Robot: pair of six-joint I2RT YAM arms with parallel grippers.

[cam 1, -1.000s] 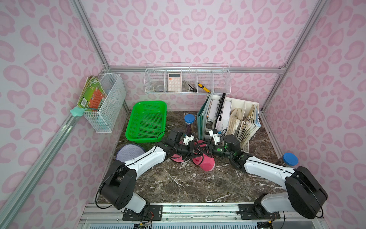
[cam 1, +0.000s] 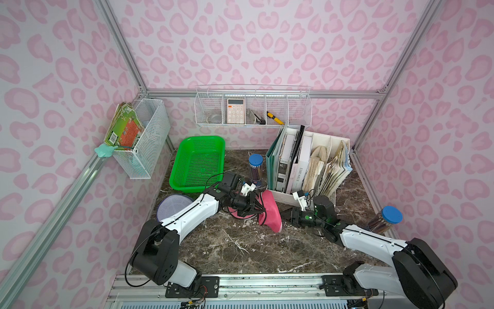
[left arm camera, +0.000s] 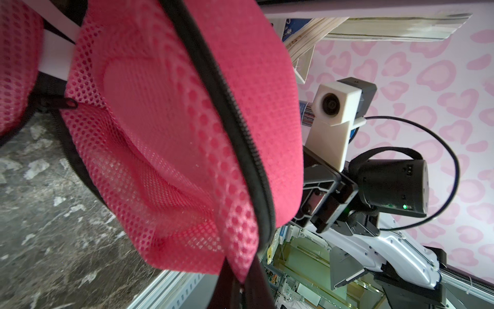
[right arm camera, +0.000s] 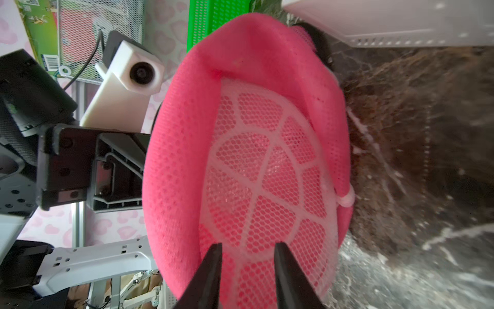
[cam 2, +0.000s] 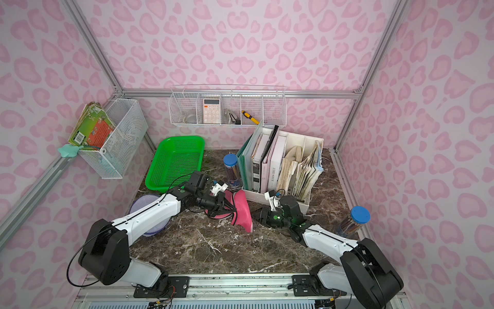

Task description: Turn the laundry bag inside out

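Observation:
The pink mesh laundry bag (cam 1: 271, 216) stands partly folded on the table, its black zipper edge (left arm camera: 225, 97) curving across the left wrist view. That edge's lower end is pinched between the shut fingers of my left gripper. In the right wrist view, the bag's rounded end (right arm camera: 171, 185) shows, with a mesh panel crossed by pale seams inside a padded rim. Before this panel stands my right gripper, its fingers apart and only bag fabric visible behind them. From above, my right gripper (cam 1: 288, 216) is close to the bag's right side.
Behind the bag are a white file box (cam 1: 288, 197) with folders and a blue-lidded jar (cam 1: 255, 167). A green basket (cam 1: 197, 164) lies back left, near a pale round container (cam 1: 172, 207). The table front (cam 1: 247, 252) is clear.
My right gripper drew away from the bag to the right. My left gripper shifted slightly left, and the bag's right part now stands out more fully.

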